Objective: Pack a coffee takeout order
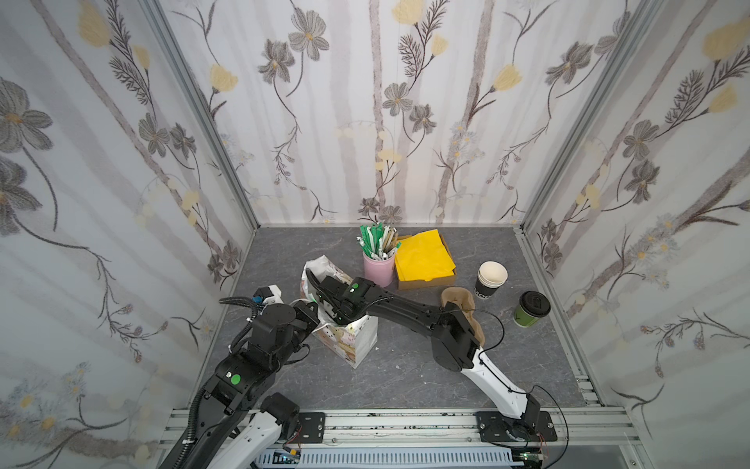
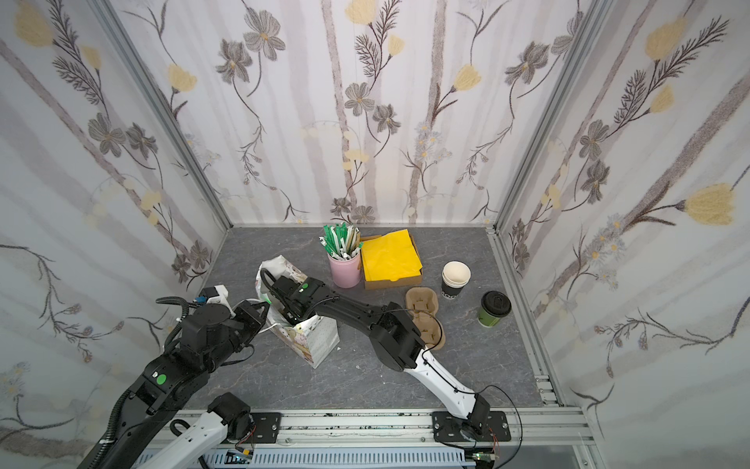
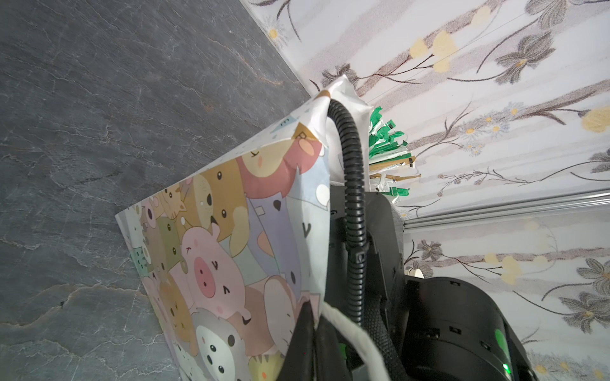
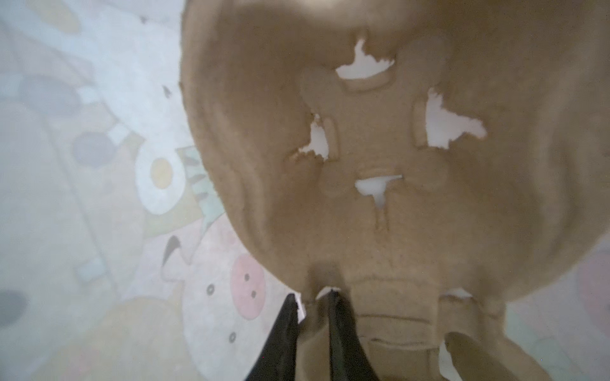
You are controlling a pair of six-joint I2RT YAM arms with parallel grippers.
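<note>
A paper bag (image 1: 347, 348) printed with animals (image 3: 213, 273) stands at centre-left. My left gripper is shut at the bag's edge near a pale handle (image 3: 349, 333). My right arm reaches into the bag, where my right gripper is part open over a moulded cardboard cup carrier (image 4: 381, 241), its fingertips at the carrier's narrow neck; whether they grasp it is unclear. Another carrier (image 2: 425, 324) lies on the counter. A green lidded cup (image 1: 531, 312) and stacked white cups (image 2: 455, 275) stand at the right.
A pink holder of straws (image 1: 379, 269) and yellow napkins (image 1: 423, 254) in a box stand behind the bag. The grey counter (image 1: 406, 383) is clear at front middle and back left.
</note>
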